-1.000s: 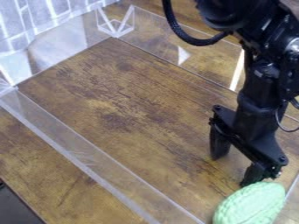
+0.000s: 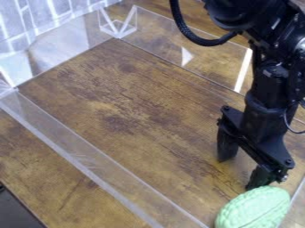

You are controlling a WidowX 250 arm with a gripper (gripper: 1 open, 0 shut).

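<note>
The black robot gripper (image 2: 243,160) hangs low on the right side, its fingers apart with bare wood showing between them. Just below it, at the bottom right, lies a pale green oval object with a ridged surface (image 2: 251,210), close to the nearer finger. Whether they touch is not clear.
A brown wooden surface (image 2: 119,116) is edged by clear plastic walls (image 2: 84,156) on the left, back and front. The middle and left of the enclosed area are empty. A white gridded curtain or rack (image 2: 36,22) stands at the back left.
The gripper and arm have shifted very slightly; the green object stays in place.
</note>
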